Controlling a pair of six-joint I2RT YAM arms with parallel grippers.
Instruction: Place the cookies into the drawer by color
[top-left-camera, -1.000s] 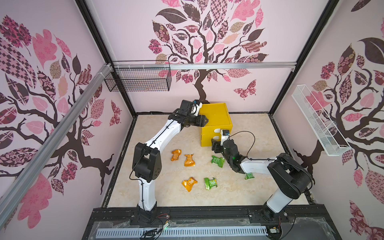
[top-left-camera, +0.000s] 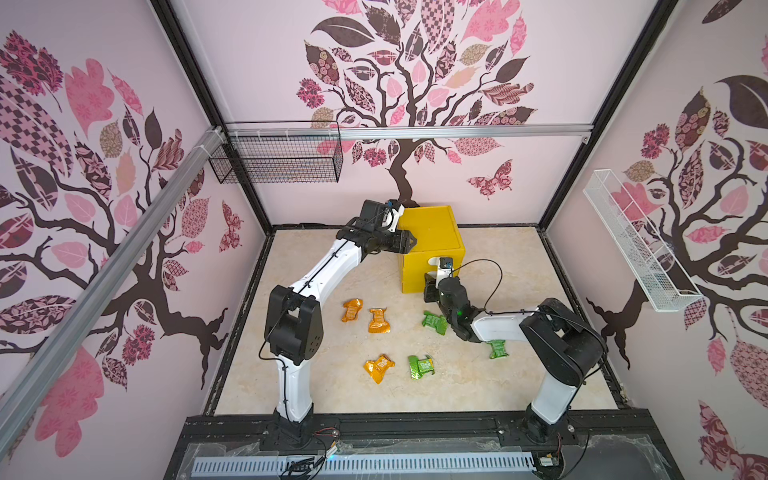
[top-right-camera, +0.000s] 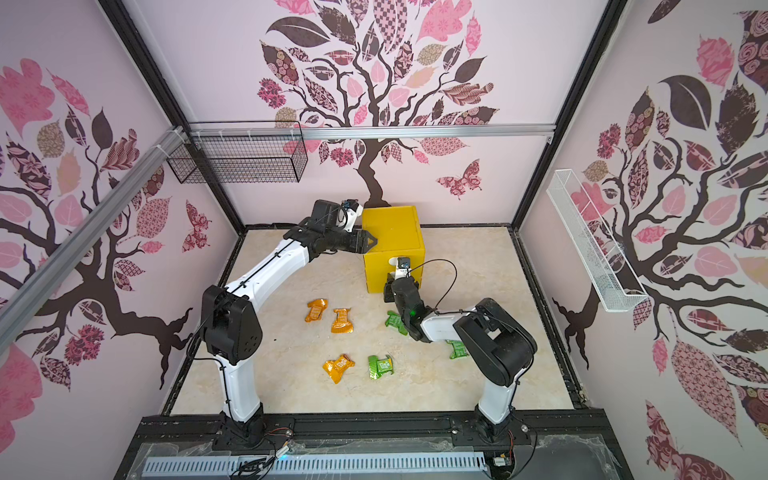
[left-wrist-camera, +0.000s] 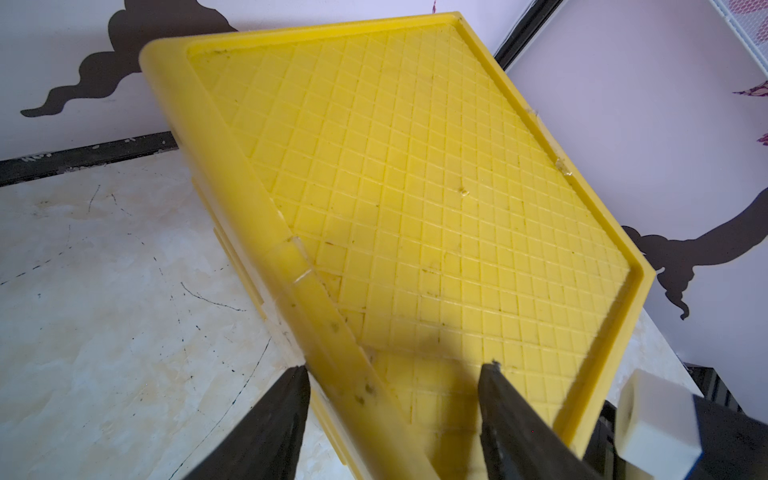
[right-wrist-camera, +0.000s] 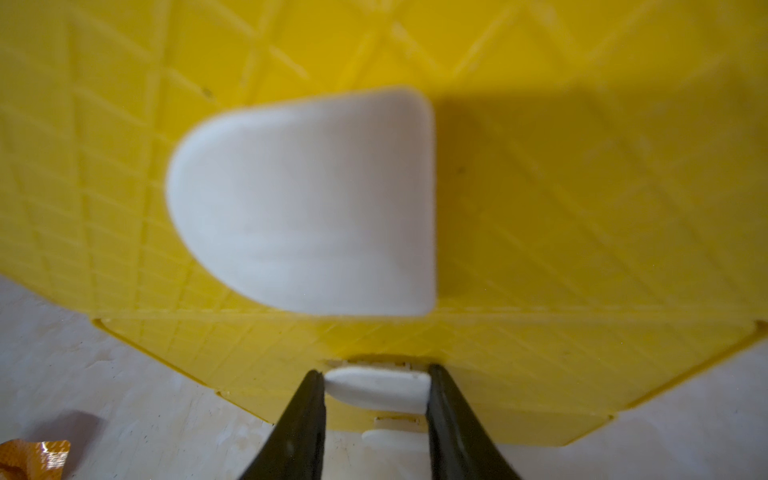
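Observation:
A yellow drawer cabinet (top-left-camera: 428, 228) stands at the back centre, with white handles stacked on its front. My left gripper is shut on the cabinet's top side rim. My right gripper is at the front, its fingers either side of the middle white handle (right-wrist-camera: 376, 382), part open around it; whether it grips is unclear. Orange cookie packets (top-left-camera: 378, 320) lie front left; green packets (top-left-camera: 434, 323) lie centre and right, one near my right arm.
A black wire basket (top-left-camera: 274, 156) hangs on the back left and a white rack (top-left-camera: 640, 240) on the right wall. The floor is clear at the far left and back right.
My right gripper and arm have shifted slightly toward the back, to the cabinet's front handle. My left arm has not moved.

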